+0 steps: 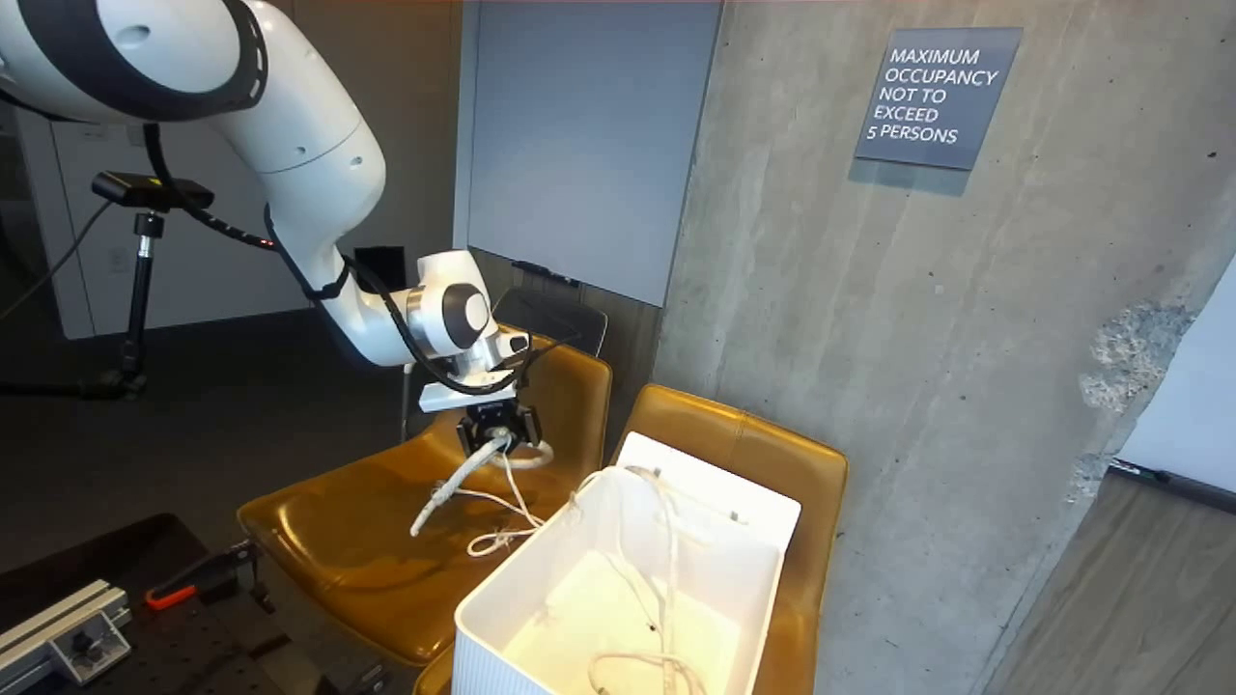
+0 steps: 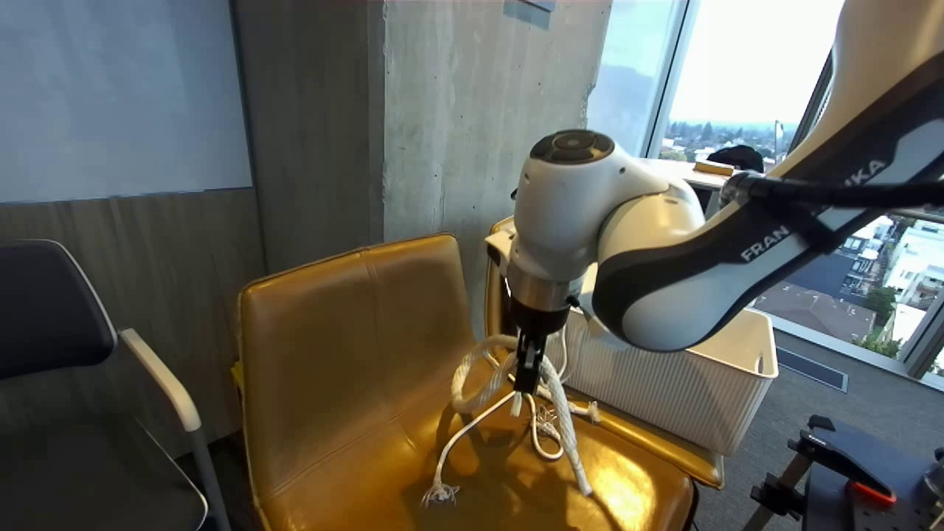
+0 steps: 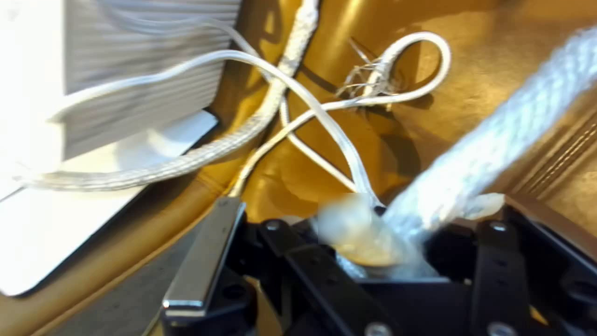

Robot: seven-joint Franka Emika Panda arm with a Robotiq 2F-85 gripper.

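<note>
My gripper [image 1: 498,440] hangs over the seat of the left tan chair [image 1: 336,521], shut on a thick white rope [image 1: 455,488]. In exterior view 2, the rope [image 2: 568,428] drapes from both sides of the fingers, a loop on one side and a loose end slanting down on the other. Thin white cord [image 2: 459,432] lies below, its frayed end on the seat. The wrist view has the thick rope [image 3: 503,131] running up right from the fingers, with a blurred piece of it covering the fingertips. Another thick rope [image 3: 224,146] stretches toward the white box [image 3: 151,73].
The open white box [image 1: 521,568] stands on the neighbouring chair, with more rope [image 1: 668,568] inside and over its back rim. Chair backs [image 2: 354,354] rise behind the gripper. A dark table with a clamp [image 1: 197,575] is at the lower left.
</note>
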